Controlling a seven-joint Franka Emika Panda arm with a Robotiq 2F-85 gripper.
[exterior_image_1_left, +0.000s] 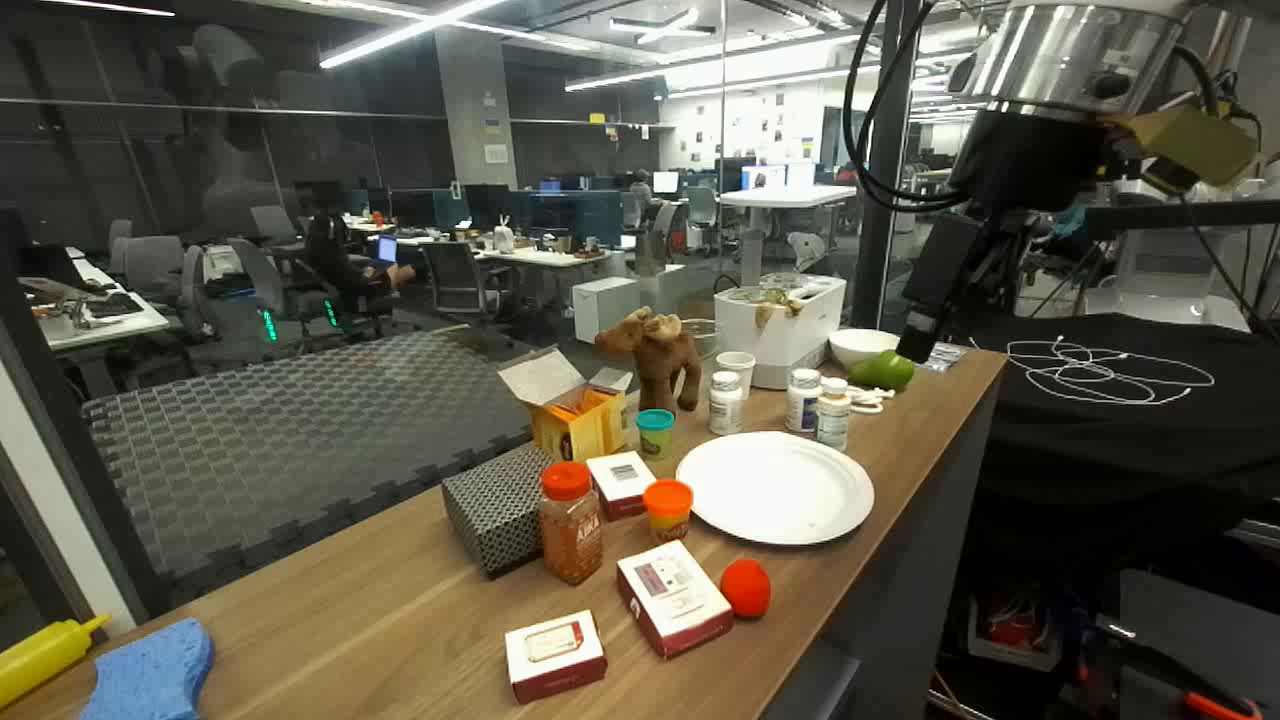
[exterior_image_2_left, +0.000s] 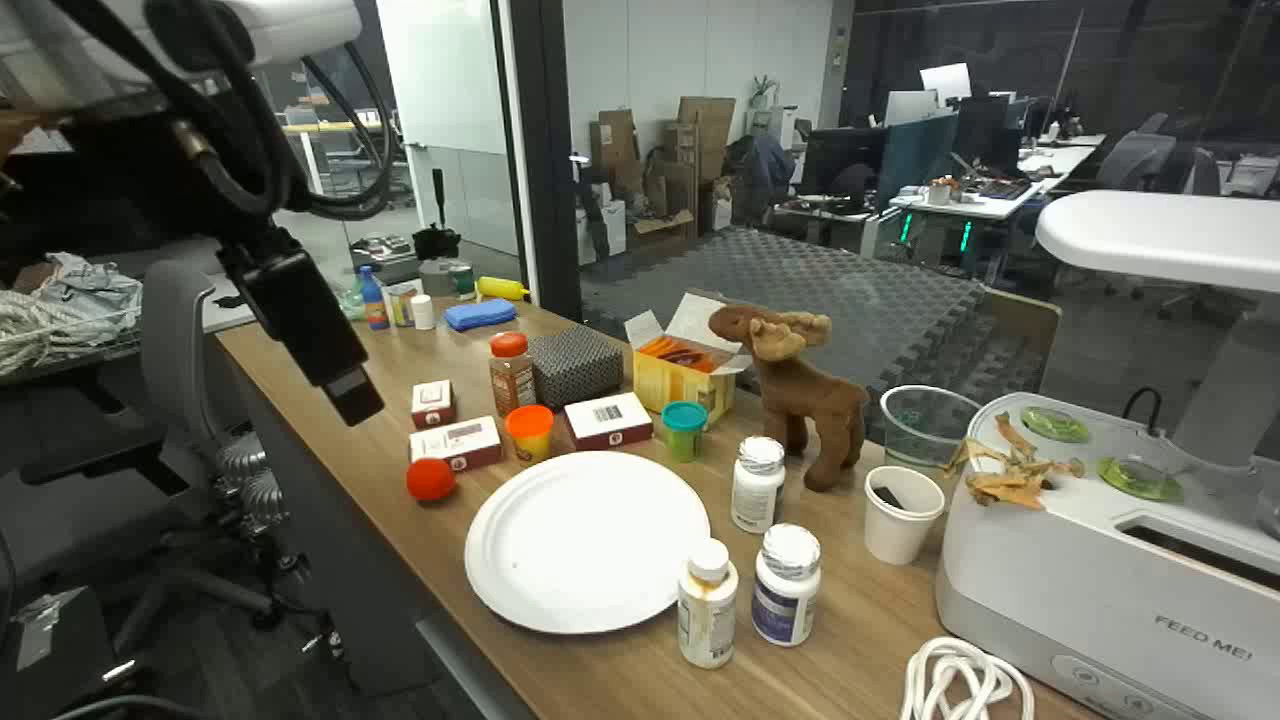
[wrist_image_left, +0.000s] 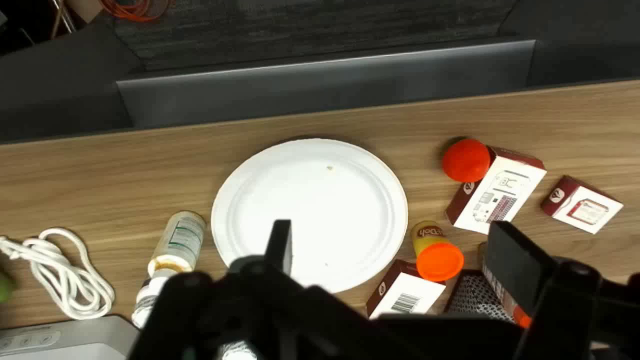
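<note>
My gripper is open above the table, its two black fingers wide apart and nothing between them. Beneath it lies an empty white plate, flat on the wood. A red ball rests against a white and maroon box. Closer to the plate stands an orange-lidded Play-Doh tub, beside another white and maroon box. A smaller box lies farther left. In the second exterior view, a teal-lidded tub and several white pill bottles stand around the plate.
Also on the table are a brown toy moose, an open yellow box, a black patterned box, a spice jar, a white planter and a white cord. Bare wood lines the table's edge beside the plate.
</note>
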